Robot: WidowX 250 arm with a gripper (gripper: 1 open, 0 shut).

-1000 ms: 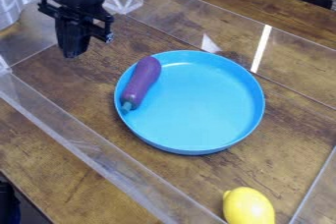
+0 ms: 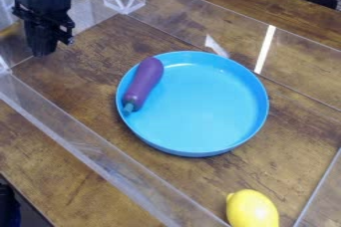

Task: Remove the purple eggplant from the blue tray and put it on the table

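A purple eggplant (image 2: 143, 82) rests inside the round blue tray (image 2: 204, 124), along its left side, its stem end toward the front. My black gripper (image 2: 50, 44) is at the far left back corner, well away from the tray and the eggplant. Its fingers are dark and small in this view, so I cannot tell how far apart they stand.
A yellow lemon-like object (image 2: 252, 209) lies at the front right. Clear plastic walls (image 2: 94, 151) run along the left front and the back of the wooden table (image 2: 80, 97). Bare wood shows between the gripper and the tray.
My gripper has shifted left, away from the tray, toward the back left corner. The eggplant, tray and yellow object have stayed where they were.
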